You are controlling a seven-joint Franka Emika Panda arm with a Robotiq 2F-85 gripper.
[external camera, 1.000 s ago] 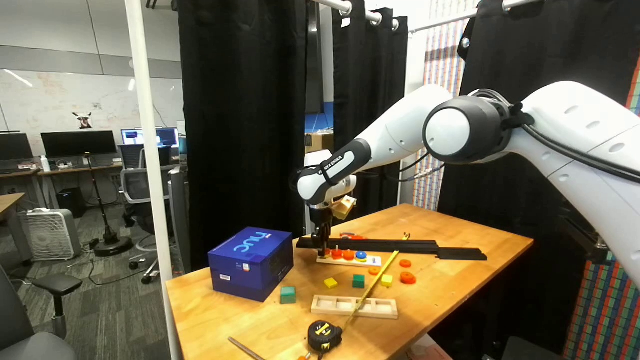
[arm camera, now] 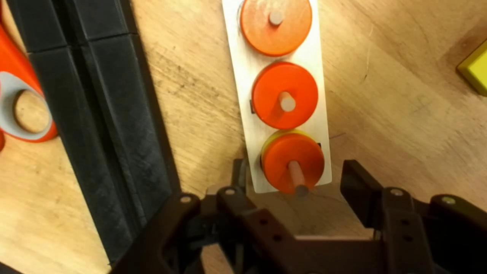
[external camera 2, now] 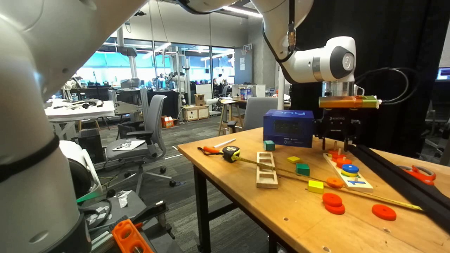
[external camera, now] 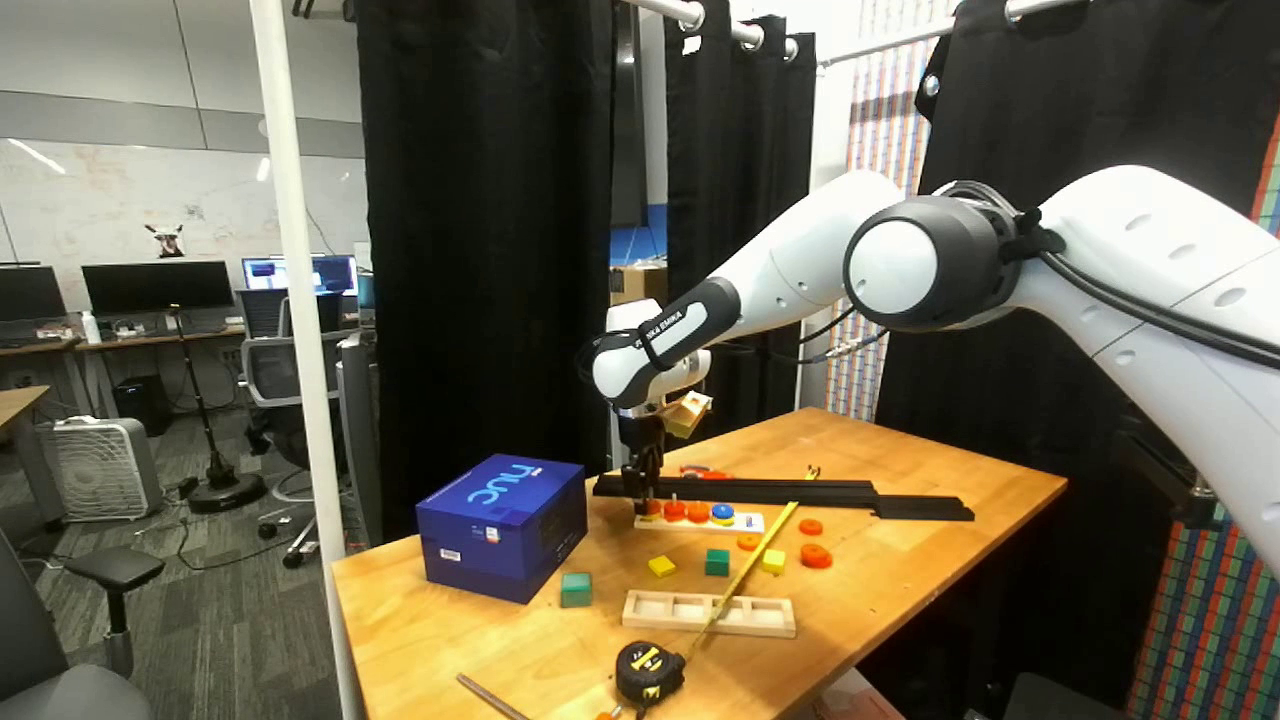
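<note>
A pale peg board [arm camera: 322,68] runs up the wrist view and carries rings on pegs. At its near end an orange ring [arm camera: 285,166] lies over a yellow ring [arm camera: 275,135] on a peg. My gripper is open, one finger on each side of this near stack, with visible gaps. A red ring [arm camera: 264,93] sits on the middle peg, and another orange ring [arm camera: 258,29] on the one beyond. In exterior view 2 the gripper [external camera 2: 335,146] points down over the board's far end; a blue ring [external camera 2: 350,168] sits towards the other end.
Long black rails [arm camera: 123,100] lie close beside the board, with orange-handled scissors [arm camera: 27,116] past them. The blue box [external camera 2: 289,128] stands near the gripper. Loose rings [external camera 2: 384,212], blocks [external camera 2: 302,169], a wooden tray [external camera 2: 267,185] and an extended tape measure [external camera 2: 230,154] occupy the table.
The fingers stand wider apart than a second ago, around the end of the board. The board appears shifted very slightly right in exterior view 1. The arm has barely moved.
</note>
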